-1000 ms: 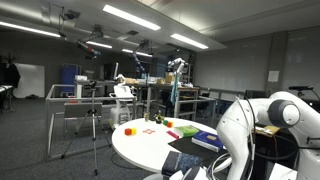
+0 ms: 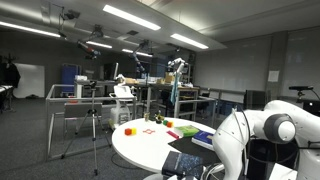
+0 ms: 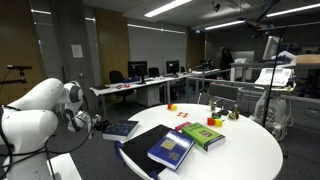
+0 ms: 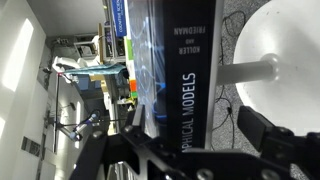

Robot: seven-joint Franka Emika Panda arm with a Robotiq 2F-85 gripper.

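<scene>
A thick dark book (image 4: 190, 70) with "Graphical Models" on its spine fills the middle of the wrist view. My gripper is open at the spine, one finger (image 4: 140, 146) to its left and the other finger (image 4: 265, 132) to its right. How deep the book sits between them cannot be told. In exterior view 2 the dark book (image 3: 120, 130) lies at the left edge of the round white table, with the gripper (image 3: 98, 123) beside it, small and low. Exterior view 1 shows the same book (image 2: 182, 161) at the near edge, the fingers indistinct.
A blue-covered book (image 3: 170, 149) and a green book (image 3: 202, 137) lie farther in on the table. Small coloured blocks (image 3: 215, 122) stand near its far side. The table's white pedestal (image 4: 245, 72) shows below. Bare tabletop lies at the right.
In exterior view 1 the forearm has shifted a little to the left, and the wrist has moved with it. The dark book on the table appears unmoved.
</scene>
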